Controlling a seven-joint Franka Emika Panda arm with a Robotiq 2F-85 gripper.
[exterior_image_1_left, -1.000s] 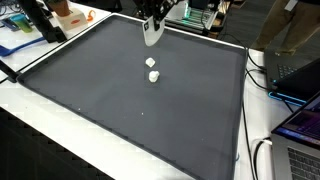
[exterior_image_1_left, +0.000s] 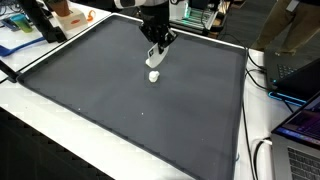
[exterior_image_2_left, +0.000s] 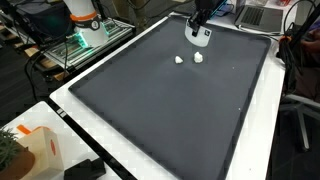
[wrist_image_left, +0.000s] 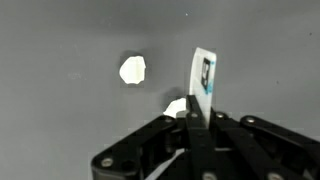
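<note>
My gripper is shut on a narrow white item (wrist_image_left: 202, 80) with a light-blue band and a dark patch, perhaps a card or packet. In the second exterior view, this white item (exterior_image_2_left: 199, 36) hangs below the gripper (exterior_image_2_left: 206, 20), close behind two small white lumps. One lump (wrist_image_left: 132, 69) lies in the open in the wrist view; the other lump (wrist_image_left: 175, 108) is partly covered by the fingers. From the first exterior view, the held item (exterior_image_1_left: 157, 53) stands just behind the nearer lump (exterior_image_1_left: 154, 75) and seems to hide the other.
A dark grey board (exterior_image_1_left: 130, 105) with pale edges gives wide free room toward the front. Laptops (exterior_image_1_left: 292, 80) stand beyond its right side. A cable (exterior_image_1_left: 258, 152) runs along that edge. Other objects sit off the board at the far left.
In the first exterior view, my gripper and the white item have come lower and nearer to the small lumps. The farther lump, visible before, is now hidden behind the item.
</note>
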